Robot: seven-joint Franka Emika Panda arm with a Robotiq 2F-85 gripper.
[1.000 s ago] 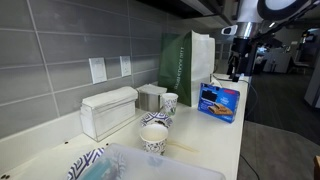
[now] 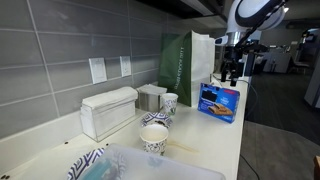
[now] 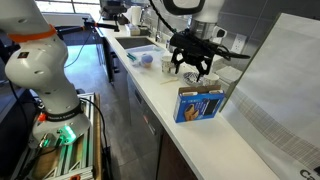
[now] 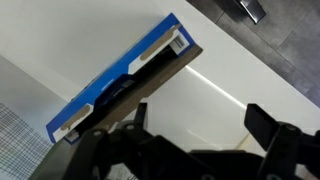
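A blue box (image 2: 219, 103) with a food picture on its front stands upright on the white counter. From above, its top looks open, with brown cardboard flaps around a dark inside; the wrist view shows this blue box (image 4: 125, 82) left of the fingers. Over the counter, higher than the box and apart from it, hangs my gripper (image 3: 190, 73). Its fingers are wide apart. In the wrist view only bare counter shows between the tips of my gripper.
Paper cups (image 2: 154, 138), patterned bowls (image 2: 158, 119) and a clear plastic bin (image 2: 150, 165) occupy the counter's other end. A green bag (image 2: 177, 72) stands behind, against the wall. A thin light stick (image 2: 183, 147) lies near the cups. Counter in front of the box is clear (image 3: 205, 145).
My arm has shifted a little in exterior view 1, its wrist slightly to the left. The box and the other things on the counter stay where they were.
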